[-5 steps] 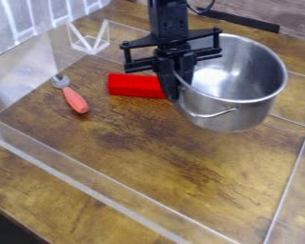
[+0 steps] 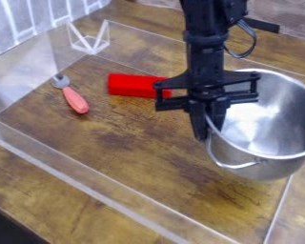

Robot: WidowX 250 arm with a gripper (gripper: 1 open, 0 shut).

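The black gripper (image 2: 209, 124) reaches down from the top centre to the left rim of a large steel pot (image 2: 270, 129), which is on the right side of the view. Its fingers are at the rim; whether they are closed on it is hard to tell. A red block (image 2: 132, 84) lies behind and left of the gripper, partly hidden by it. A wrench with a red handle (image 2: 75, 99) lies farther left.
Clear plastic walls (image 2: 22, 57) border the wooden surface (image 2: 104, 172). A white wire shape (image 2: 89, 38) is at the back left. The front and middle-left of the surface are clear.
The gripper and the pot have moved together toward the front and slightly right. The red block and wrench have stayed in place.
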